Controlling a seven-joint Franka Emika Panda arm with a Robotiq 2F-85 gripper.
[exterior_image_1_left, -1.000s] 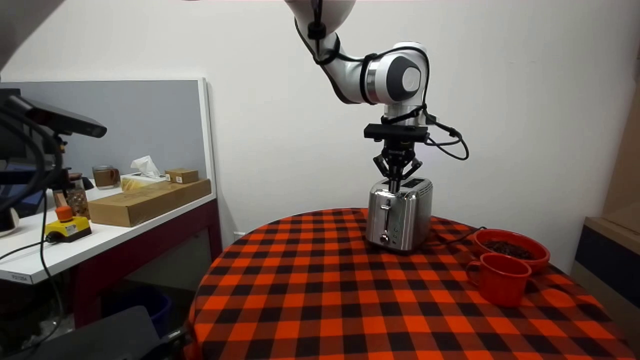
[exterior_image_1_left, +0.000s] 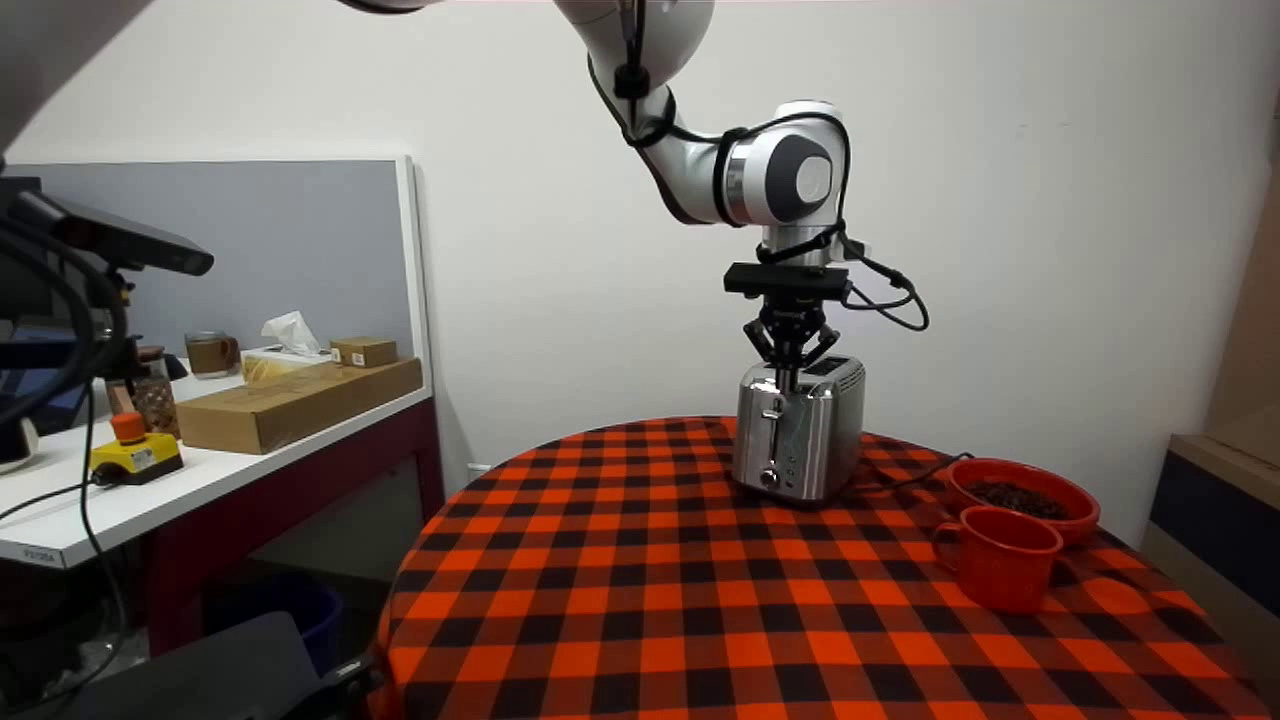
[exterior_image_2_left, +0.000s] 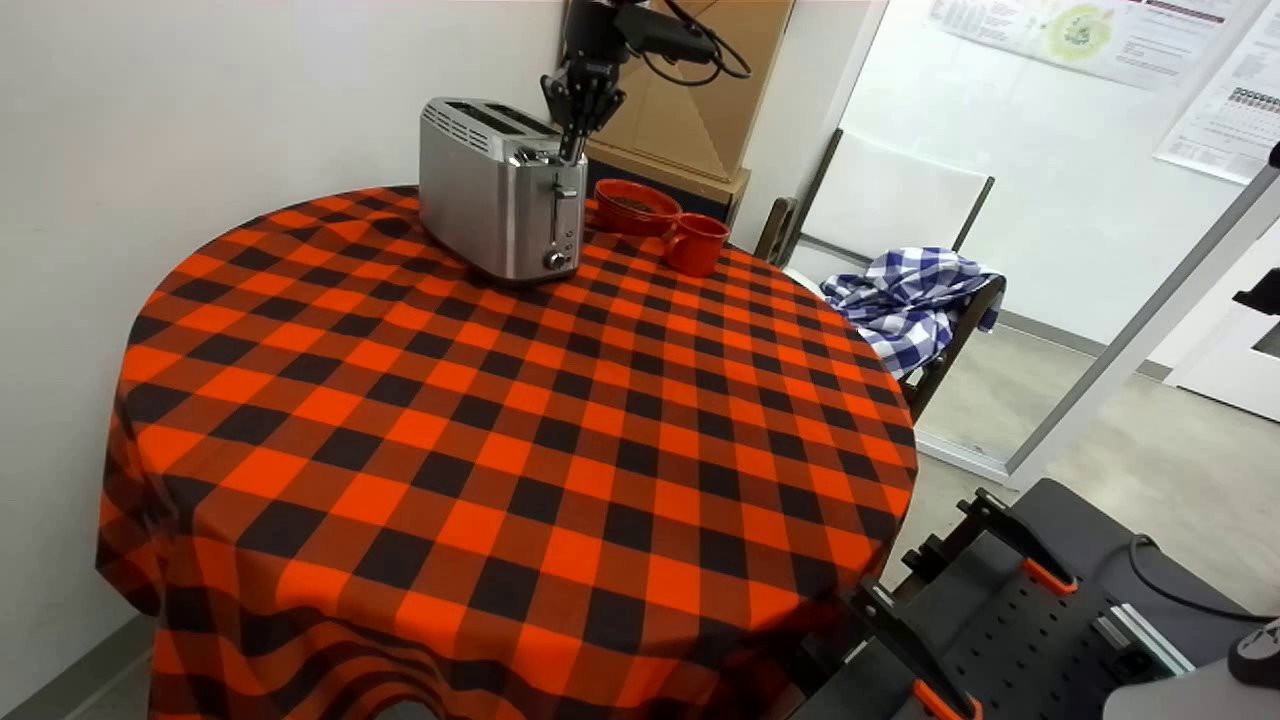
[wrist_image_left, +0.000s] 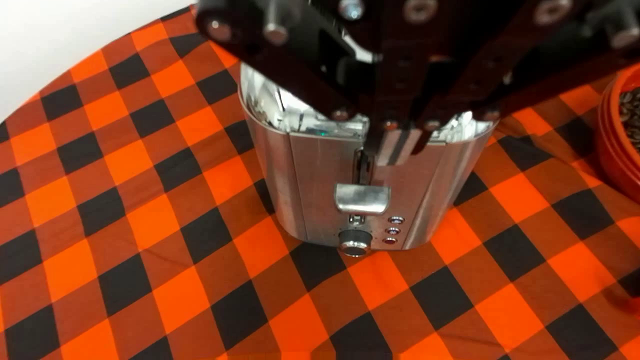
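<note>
A silver toaster (exterior_image_1_left: 801, 432) stands upright on the checked tablecloth. Its lever (wrist_image_left: 361, 198) sits near the upper end of its slot on the front face, with a round knob (wrist_image_left: 355, 242) below. My gripper (exterior_image_1_left: 787, 382) points down at the toaster's front top edge, its fingers shut together with nothing visible between them. In the wrist view the fingertips (wrist_image_left: 397, 147) are just above and slightly right of the lever. Whether they touch the toaster cannot be told. Part of the toaster's top is hidden behind the gripper.
Right of the toaster are a red bowl (exterior_image_1_left: 1023, 490) of dark pieces and a red mug (exterior_image_1_left: 1003, 559). A black cord (exterior_image_1_left: 918, 478) runs from the toaster toward the bowl. The tablecloth (exterior_image_2_left: 504, 468) in front of the toaster is clear.
The arm and gripper have shifted slightly down and left, staying at the toaster's front top edge. The gripper was shut before too. The toaster and its lever look unmoved.
</note>
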